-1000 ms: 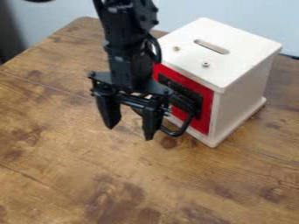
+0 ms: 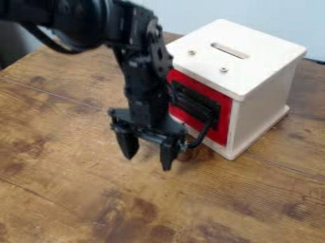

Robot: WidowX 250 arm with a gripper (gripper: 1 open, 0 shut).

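The black gripper (image 2: 147,152) hangs low just left of a white wooden box (image 2: 264,81), its two dark fingers pointing down and apart, with nothing visible between them. The box has a red front panel (image 2: 219,134) with black parts on it, partly hidden behind the arm. A slot and two small screws show in the box's top.
The wooden table (image 2: 76,199) is bare to the left and in front of the arm. A pale wall stands behind, with the table's back edge at the upper left and upper right.
Over the last second the gripper has moved down, its fingers now lower beside the box's red front. The box looks unmoved.
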